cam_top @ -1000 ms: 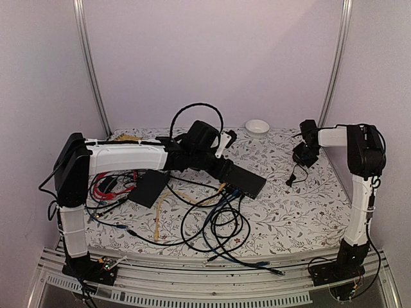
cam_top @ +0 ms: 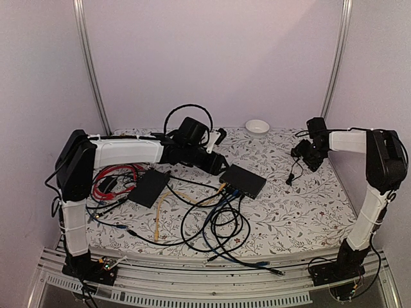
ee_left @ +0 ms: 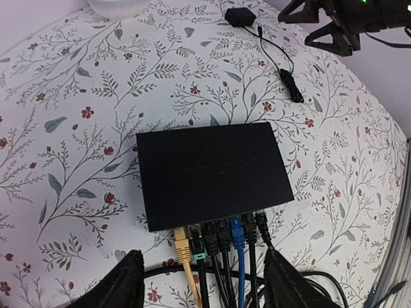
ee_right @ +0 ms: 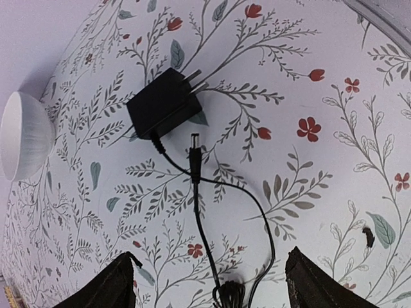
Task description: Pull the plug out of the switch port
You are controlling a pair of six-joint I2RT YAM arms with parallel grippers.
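Observation:
A black switch (cam_top: 243,181) lies right of centre, with several plugs in its front edge, among them a yellow plug (ee_left: 182,244), a blue plug (ee_left: 237,232) and several black ones. My left gripper stands open above it, its fingers either side of the cables in its wrist view, holding nothing. My right gripper is open over the right part of the table, above a power adapter (ee_right: 164,106) and its cable with a barrel plug (ee_right: 195,163).
A white bowl (cam_top: 257,125) stands at the back. Red, black and yellow cables and a dark flat box (cam_top: 148,189) lie on the left. Loops of cable spread toward the front edge. The table around the switch's back is clear.
My left arm has shifted slightly to the left. The right arm has moved a little right. The switch and cables lie as before.

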